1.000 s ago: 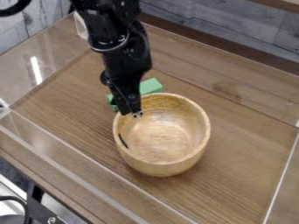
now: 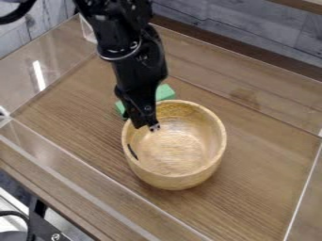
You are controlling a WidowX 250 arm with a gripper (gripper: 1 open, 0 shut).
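Note:
My black gripper point(image 2: 141, 119) hangs at the upper left rim of a round, light wooden bowl point(image 2: 176, 149). Its tip is low, beside a green object point(image 2: 163, 93) that lies behind the bowl and is partly hidden by the arm. The fingers look close together; whether anything thin is between them is not clear. The bowl is empty apart from a dark mark or thin dark piece at its left inner side, too small to tell.
The wooden table point(image 2: 258, 160) is mostly clear to the right and left. A grey plank wall stands at the back. A clear object point(image 2: 88, 28) is at the top left, and a dark cable lies at the bottom left corner.
The gripper has shifted very slightly lower and to the right. The bowl and green object look unmoved.

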